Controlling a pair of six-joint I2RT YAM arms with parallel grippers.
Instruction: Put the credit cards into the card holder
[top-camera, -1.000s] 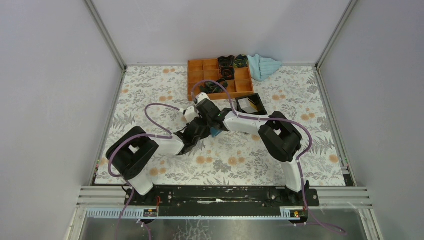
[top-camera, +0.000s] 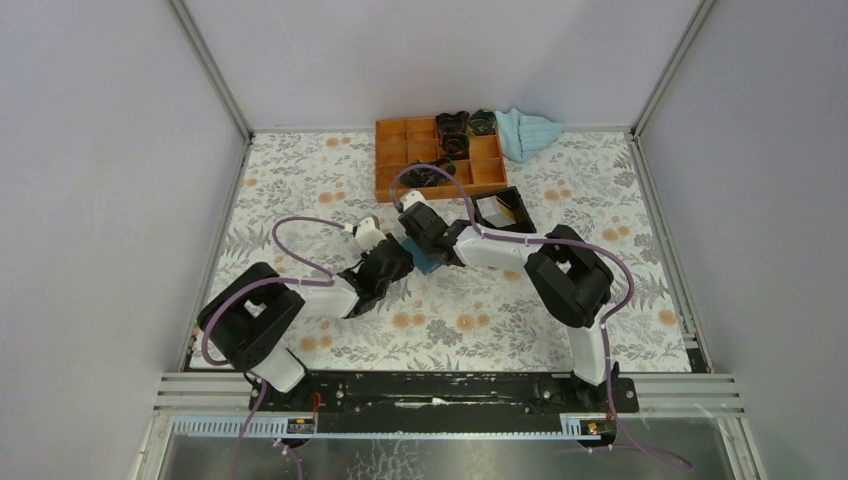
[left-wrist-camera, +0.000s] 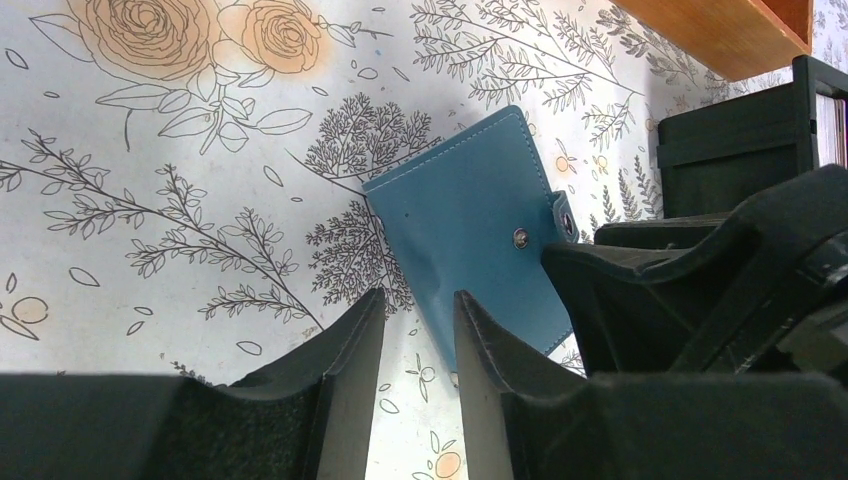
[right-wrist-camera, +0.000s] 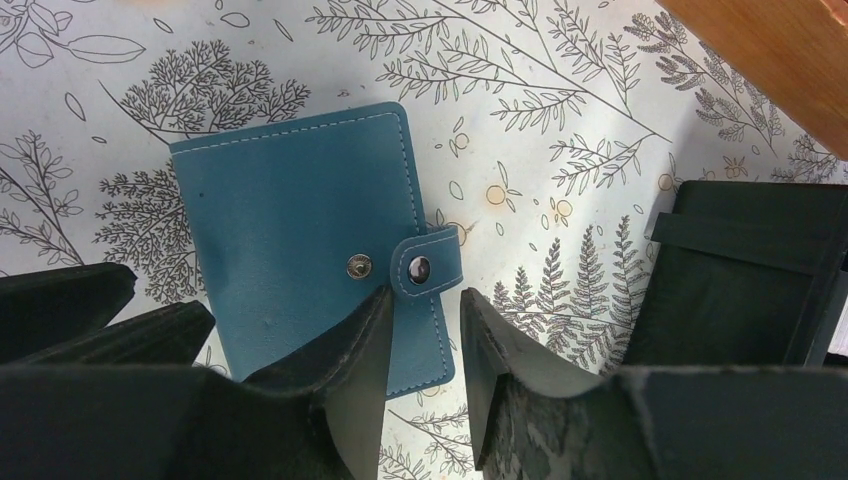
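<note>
The blue card holder (top-camera: 424, 262) lies flat on the table between my two grippers, partly hidden by them in the top view. Its strap (right-wrist-camera: 428, 263) with a snap button folds over the right edge, apart from the metal stud (right-wrist-camera: 359, 266) on the cover. The left gripper is over the holder's lower left edge, fingers apart and nothing between them. Over the strap side hovers my right gripper, open and empty. One of its fingers appears in front of the strap.
To the right stands a black box (top-camera: 519, 222) with cards inside, near the right arm. Behind are a wooden compartment tray (top-camera: 390, 160) holding dark items and a light blue cloth (top-camera: 527, 135). The front and left of the table are free.
My left gripper has drawn back to the left, so more of the blue holder shows between the grippers. The right arm has shifted slightly to the right.
</note>
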